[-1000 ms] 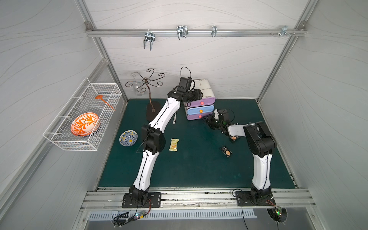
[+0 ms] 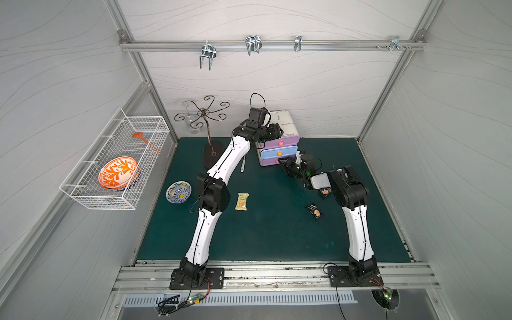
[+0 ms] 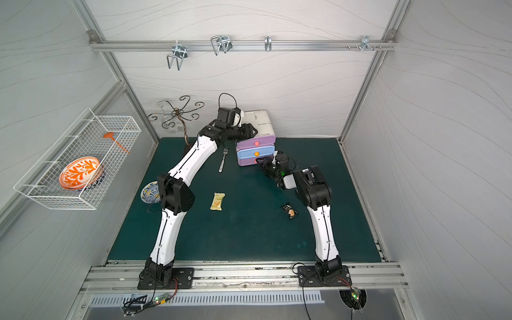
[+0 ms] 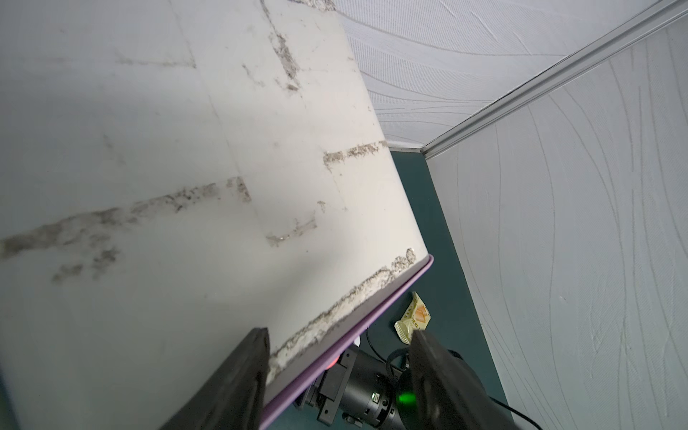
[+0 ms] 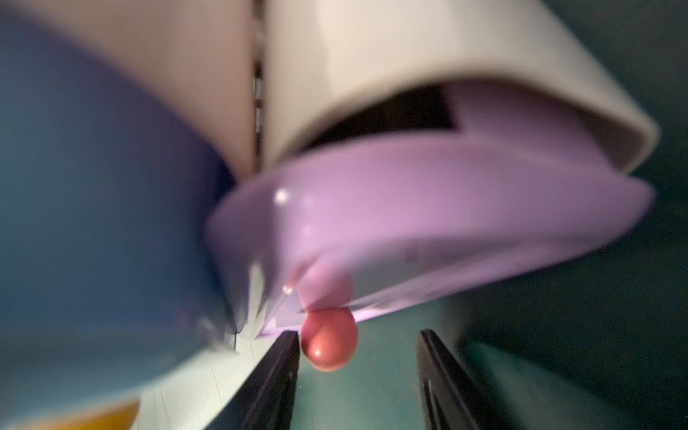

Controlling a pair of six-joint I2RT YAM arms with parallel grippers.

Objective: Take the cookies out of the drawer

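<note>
The drawer unit [image 2: 288,123] has a purple top drawer, a blue middle drawer [image 2: 279,152] and a purple bottom drawer [image 5: 430,193]. In the right wrist view a narrow dark gap shows above the bottom drawer's front; its contents are hidden. My right gripper is open in front of that drawer, its left finger beside the red knob [image 5: 329,339]. Over the unit's white top [image 4: 215,143], my left gripper stands open, with nothing held. Loose wrapped snacks lie on the table: a yellow packet [image 2: 241,201] and a black packet [image 2: 314,211].
A second black packet [image 2: 324,192] lies beside the right forearm. Left of the unit are a fork [image 3: 223,160] and a metal stand [image 2: 213,152]. A patterned bowl [image 2: 178,192] sits at the table's left. The front middle of the table is clear.
My right arm has swung left, bringing its gripper closer to the bottom drawer's knob. The bottom drawer front appears to have shifted slightly back. The left arm has stayed still.
</note>
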